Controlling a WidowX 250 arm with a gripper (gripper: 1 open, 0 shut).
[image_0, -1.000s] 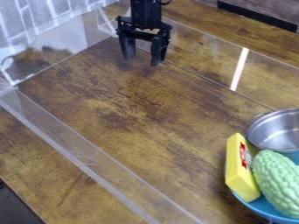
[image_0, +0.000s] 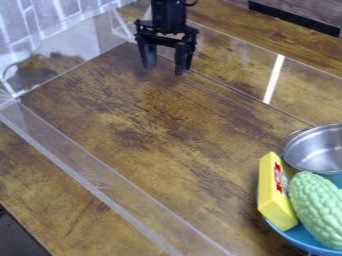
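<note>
My black gripper (image_0: 166, 52) hangs at the top centre of the camera view, over the back of the wooden table (image_0: 147, 130), with its two dark fingers pointing down and apart. I see nothing clearly held between them, though the area is dark and small.
At the lower right lie a steel pot (image_0: 315, 148), a yellow box (image_0: 273, 196) and a green cabbage-like item (image_0: 315, 208) in a blue bowl (image_0: 310, 243). Clear plastic walls edge the left and back. The middle of the table is bare.
</note>
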